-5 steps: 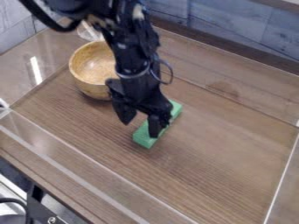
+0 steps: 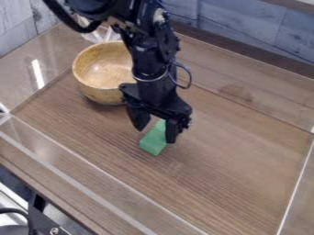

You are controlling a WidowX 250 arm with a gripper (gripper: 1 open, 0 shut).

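My dark gripper (image 2: 154, 121) hangs at the centre of the view with its fingers open, one on either side of a green object (image 2: 154, 145) lying on the wooden table. The green object is flat and longish, partly hidden under the gripper, so I cannot tell whether the fingers touch it.
A wooden bowl (image 2: 95, 83) sits at the upper left, behind the arm. The table (image 2: 233, 174) is clear to the right and in the foreground. Walls of the enclosure run along the back, and a dark cable lies at the lower left edge.
The gripper has shifted slightly back and to the right, over the green object, covering more of its far part.
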